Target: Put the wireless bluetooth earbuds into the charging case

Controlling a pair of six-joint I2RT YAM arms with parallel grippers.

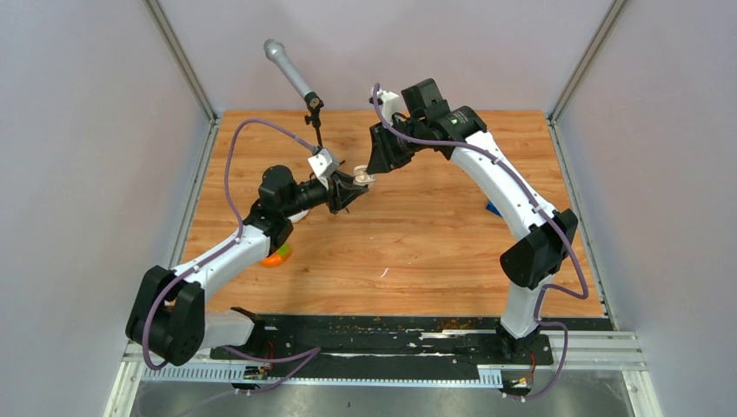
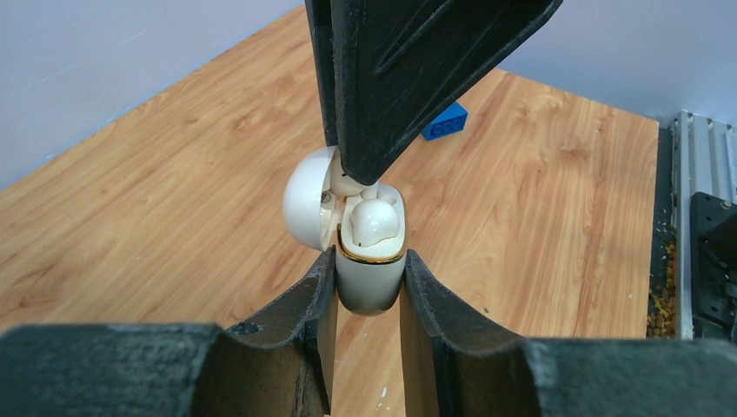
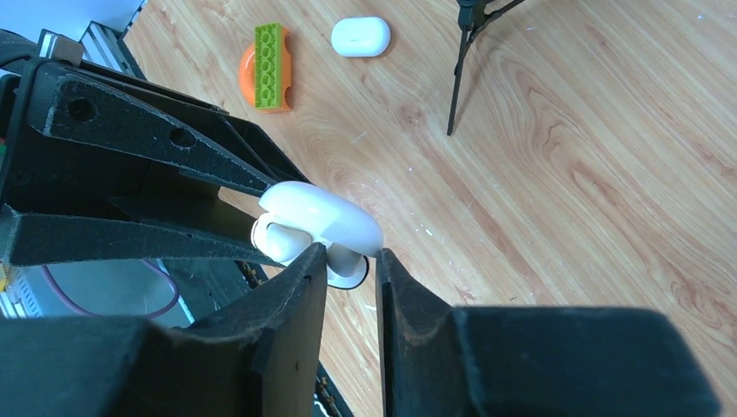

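The white charging case (image 2: 369,282), its lid (image 2: 306,200) swung open, is gripped by my left gripper, shut on its base. One white earbud (image 2: 375,222) sits in the case on the near side. A second white earbud (image 3: 344,261) is at the other side of the case, between the fingertips of my right gripper. These fingers stand a little apart, with a gap beside that earbud. In the left wrist view a dark right finger (image 2: 382,95) covers most of this earbud, so how deep it sits is hidden.
An orange and green toy block (image 3: 271,69) and a white rounded object (image 3: 361,36) lie on the table near the left arm. A blue block (image 2: 445,122) lies to the right. A microphone stand (image 1: 315,113) rises at the back. The table's front middle is mostly clear.
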